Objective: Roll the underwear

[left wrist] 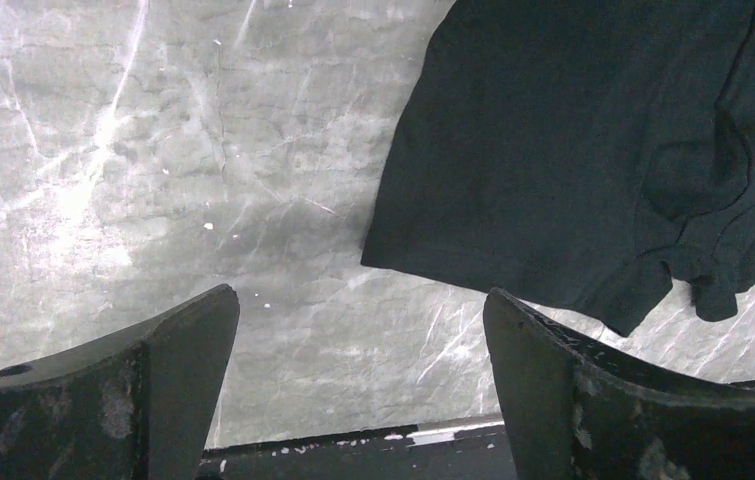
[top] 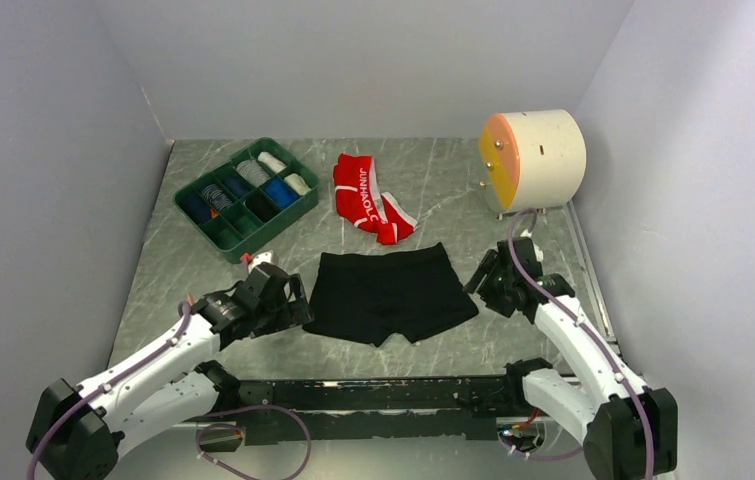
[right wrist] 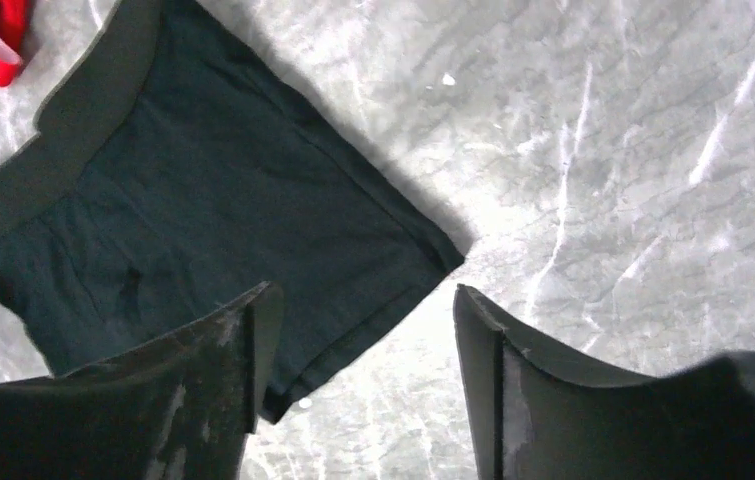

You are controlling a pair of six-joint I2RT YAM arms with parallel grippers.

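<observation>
Black underwear [top: 385,290] lies flat on the grey marble table, waistband toward the back, both legs toward me. My left gripper [top: 293,300] is open above its left leg corner; in the left wrist view that corner [left wrist: 453,200] shows between and beyond the fingertips. My right gripper [top: 479,284] hangs just off the underwear's right side, its fingertips apart and empty; in the blurred right wrist view the right corner [right wrist: 393,260] lies just beyond them.
A green compartment box [top: 193,225] of rolled items stands back left, a red garment [top: 363,200] lies behind the underwear, and a white cylindrical cabinet [top: 543,160] stands back right. Grey walls close in three sides.
</observation>
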